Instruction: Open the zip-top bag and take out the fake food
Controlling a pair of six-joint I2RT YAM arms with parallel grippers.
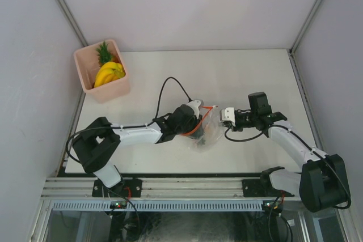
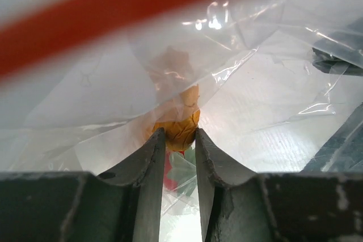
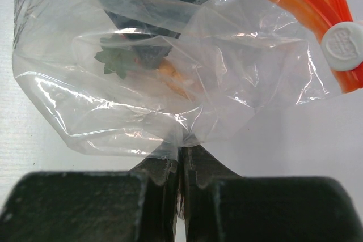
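The clear zip top bag (image 1: 209, 131), with its orange zip strip (image 3: 300, 4) and white slider (image 3: 341, 45), lies between my grippers. My left gripper is inside the bag, its fingertips close together at an orange piece of fake food (image 2: 181, 123); whether it holds it is unclear. Red and green pieces show behind the fingertips. My right gripper is shut on the bag's edge. In the right wrist view, a green leafy piece (image 3: 113, 59) and an orange piece (image 3: 173, 77) show through the plastic.
A pink bin (image 1: 113, 90) with a pineapple and bananas stands at the back left of the white table. The back middle of the table is clear.
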